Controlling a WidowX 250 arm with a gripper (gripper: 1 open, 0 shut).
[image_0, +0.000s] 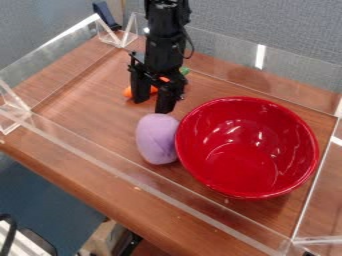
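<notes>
My black gripper (154, 88) hangs over the wooden tray, its fingers down in front of a small orange carrot (130, 92), which is partly hidden behind them. Whether the fingers are closed on it I cannot tell. Just in front lies a light purple rounded object (156, 138), left of a large red bowl (247, 150). A small green bit (185, 71) shows behind the gripper.
Clear low walls (267, 59) border the wooden surface (80, 105), which is bare to the left and front. The red bowl fills much of the right side.
</notes>
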